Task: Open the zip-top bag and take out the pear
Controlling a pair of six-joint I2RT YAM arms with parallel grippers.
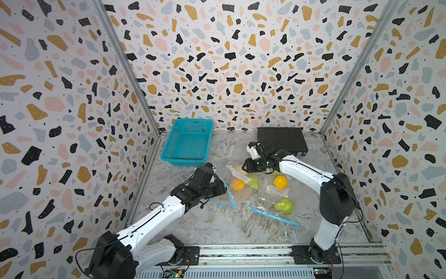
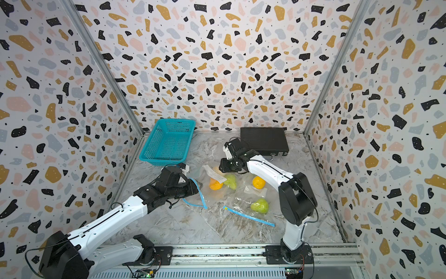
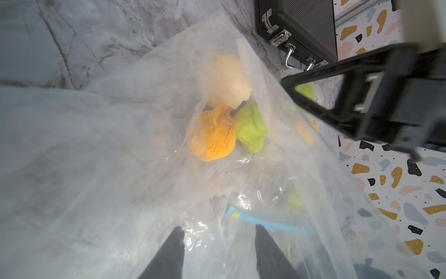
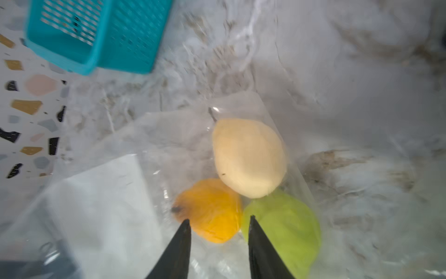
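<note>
A clear zip bag [image 1: 242, 197] lies at the middle of the table, its blue zip strip [image 1: 231, 197] spread into a loop by my left gripper [image 1: 223, 189]. Inside are a cream pear-shaped fruit [image 4: 248, 155], a wrinkled orange fruit [image 4: 211, 209] and a green fruit [image 4: 283, 227]. In the left wrist view, my left fingers [image 3: 168, 255] stand apart with clear film around them; whether they touch it cannot be told. My right gripper is over the bag's far part, its fingers parted and empty, with the orange and green fruits below.
A second clear bag holds an orange [image 1: 280, 181] and two green fruits [image 1: 283, 205]; its blue strip [image 1: 274, 216] faces the front. A teal basket [image 1: 185, 160] stands back left, a black case [image 1: 282, 140] back right. The front table is clear.
</note>
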